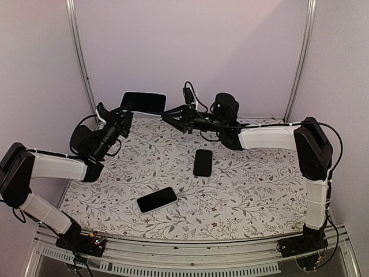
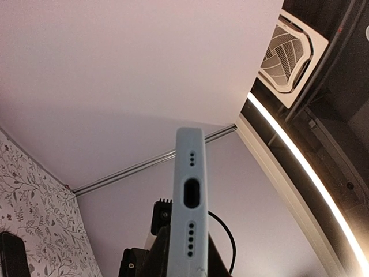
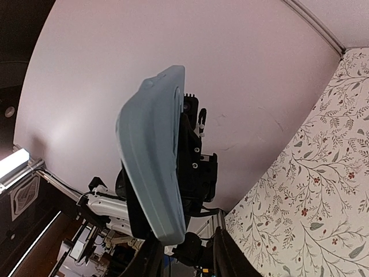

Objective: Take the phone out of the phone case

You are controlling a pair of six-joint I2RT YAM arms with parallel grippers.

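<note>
The phone in its pale blue case (image 1: 147, 103) is held up in the air, its dark screen facing the top view. My left gripper (image 1: 127, 113) is shut on its left end. In the left wrist view the case's edge (image 2: 192, 231), with its port and small holes, rises between the fingers. My right gripper (image 1: 167, 118) is open at the lower right corner of the case. In the right wrist view its fingers (image 3: 227, 257) stand apart, with the near corner of the case (image 3: 170, 234) in front of the gap; contact cannot be made out.
On the flower-patterned table lie another dark phone-shaped object (image 1: 157, 199) near the front and a black one (image 1: 203, 163) near the middle. Bare table surrounds both. Pale walls close in the back and sides.
</note>
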